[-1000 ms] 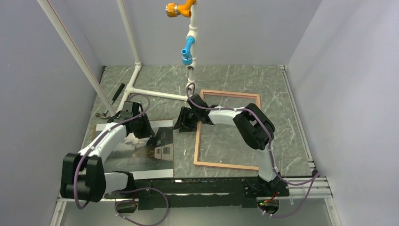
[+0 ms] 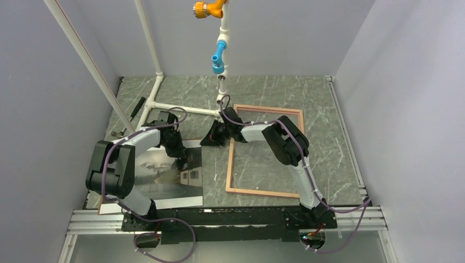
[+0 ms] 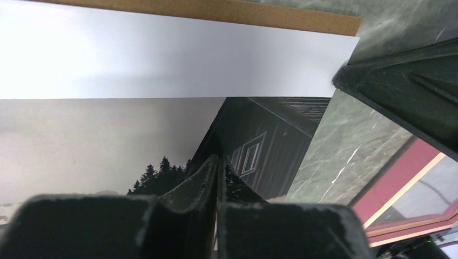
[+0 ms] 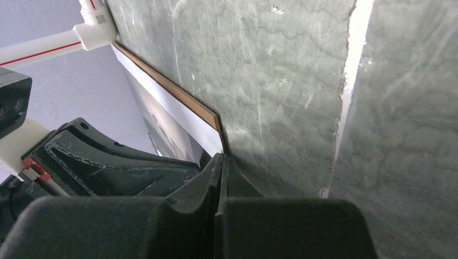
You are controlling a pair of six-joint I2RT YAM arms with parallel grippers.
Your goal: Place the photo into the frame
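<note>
The photo (image 2: 159, 186), a grey landscape print with white borders, lies flat at the left on a brown board (image 3: 227, 11) that peeks out along its far edge. Above the print, my left gripper is shut with nothing visible between its tips, which point at the dark house. By the photo's right-hand far corner, my right gripper is also shut. No sheet shows between its fingers; the white border (image 4: 200, 129) lies outside them, beside the tips. An empty wooden frame (image 2: 230, 170) lies flat to the right, partly under the right arm.
White pipes (image 2: 186, 109) run along the back of the marble table, with one post standing up at the middle. A hammer (image 2: 137, 109) lies at the far left. Bare marble (image 2: 214, 181) separates photo and frame.
My right gripper has gone from open to shut at the photo's edge. Its fingers missed the corner of the photo and came together with nothing between them. The left arm has shifted right over the print, its gripper staying shut. Photo and frame look unmoved.
</note>
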